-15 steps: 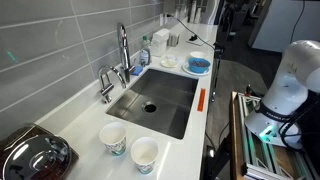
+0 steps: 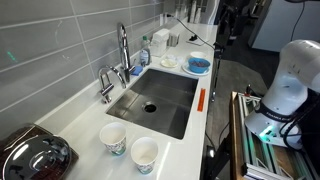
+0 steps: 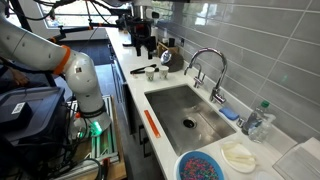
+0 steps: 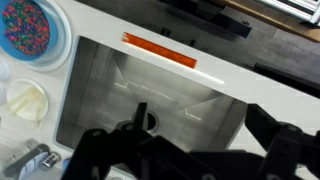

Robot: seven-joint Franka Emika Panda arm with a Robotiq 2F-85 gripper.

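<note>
My gripper stands open, its dark fingers apart and nothing between them. In the wrist view it hangs above the sink (image 4: pixel 88 60) and its near counter edge. An orange-red strip-like object (image 4: pixel 160 48) lies on the white counter along the sink's edge; the same orange object (image 3: pixel 152 124) shows in exterior view 2. A blue bowl (image 4: pixel 38 40) of small multicoloured pieces rests on a white plate near the sink's end. Two patterned white cups (image 2: pixel 113 138) stand on the counter at the other end in exterior view 1.
The faucet (image 3: pixel 220 68) rises behind the sink. Beside the bowl is a plate with a pale yellowish item (image 3: pixel 238 155). Bottles (image 3: pixel 258 122) and a white rack stand by the wall. A dark round lid or pan (image 2: pixel 38 160) lies at the near left.
At the top right of exterior view 1, the arm's dark end has shifted slightly. The cups, bowl and orange object have stayed in place.
</note>
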